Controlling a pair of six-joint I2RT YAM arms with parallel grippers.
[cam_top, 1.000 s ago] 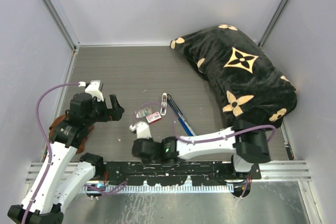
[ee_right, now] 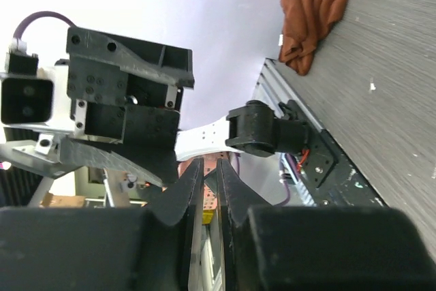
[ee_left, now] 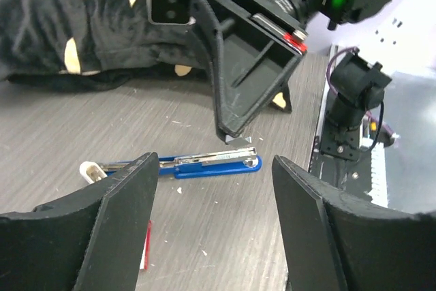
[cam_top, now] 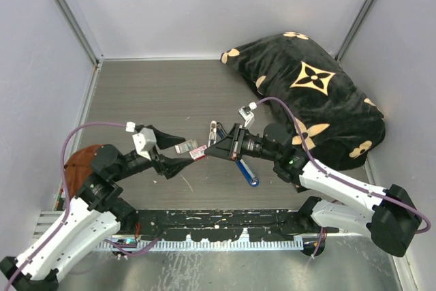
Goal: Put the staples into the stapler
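A blue stapler (ee_left: 211,166) lies open on the table; in the top view the right arm covers its middle. A small red and white box (cam_top: 197,152) and a clear staple pack (cam_top: 185,146) lie left of it. My left gripper stands part open with nothing between its fingers. Facing it is my right gripper (cam_top: 210,151), its fingers (ee_right: 178,226) close together with a narrow gap. At those fingertips shows a small grey metallic piece (ee_left: 239,141); whether it is gripped is unclear.
Behind the right arm, a black patterned cushion (cam_top: 313,100) fills the back right. A brown cloth lies at the left edge. The table's back left is clear.
My right gripper has moved up and away from the front edge, over the stapler. My left gripper has come rightward, next to the box and the right fingertips.
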